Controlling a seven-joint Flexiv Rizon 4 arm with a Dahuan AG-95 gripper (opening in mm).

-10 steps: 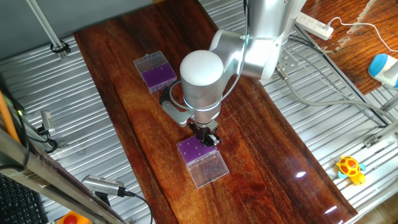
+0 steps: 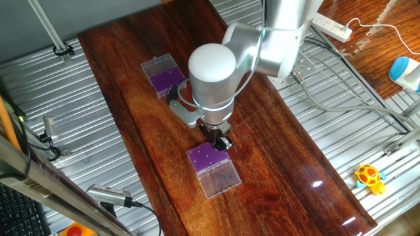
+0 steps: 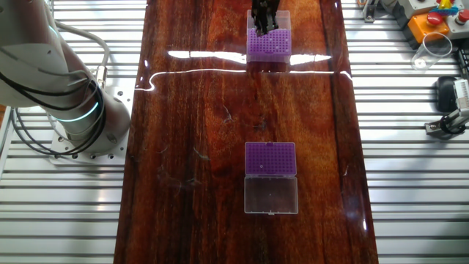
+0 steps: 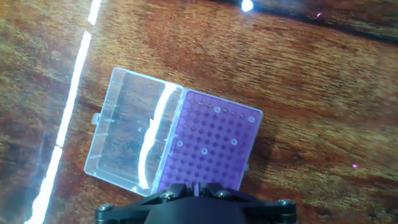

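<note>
An open clear box with a purple, many-holed rack [image 2: 205, 157] lies under my gripper [image 2: 224, 143], its transparent lid [image 2: 220, 179] folded out flat. Several small pale round pieces sit in this rack [image 4: 211, 140] in the wrist view. My gripper is over the rack's edge at the bottom of that view, its fingertips close together; whether anything thin is between them is hidden. A second open box with a purple rack [image 3: 270, 159] and clear lid [image 3: 271, 195] lies farther along the table, apart from the gripper; one small pale piece sits in its rack.
Bare dark wooden table [image 3: 198, 176] surrounds both boxes, with bright reflections on it. A yellow toy turtle [image 2: 369, 177] rests off the table on the slatted metal surface. A clear cup [image 3: 431, 51] and control box [image 3: 432, 26] stand beyond the table's edge.
The arm's rounded wrist joint and the gripper have shifted slightly up in the exterior view, a little off the rack. Both boxes have stayed in place.
</note>
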